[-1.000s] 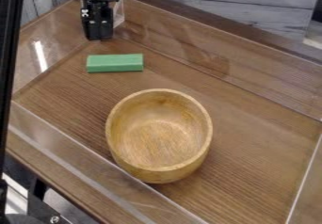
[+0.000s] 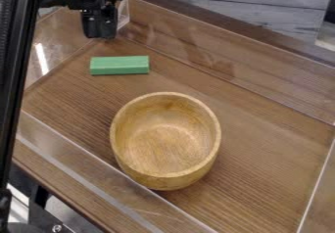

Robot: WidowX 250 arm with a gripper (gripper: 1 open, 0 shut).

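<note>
My black gripper [image 2: 100, 26] hangs at the top left, above and behind a green rectangular block [image 2: 119, 65] lying flat on the wooden table. Whether its fingers are apart is too dark and small to make out. A light wooden bowl [image 2: 165, 139] stands in the lower middle of the table.
The table [image 2: 256, 139] is clear to the right of the block and bowl. A pale plank wall [image 2: 268, 12] runs along the back. Something pale and translucent is partly visible just behind the gripper.
The dark arm reaches further down along the left edge of the view than before. The gripper has shifted very slightly; the block and bowl have not moved.
</note>
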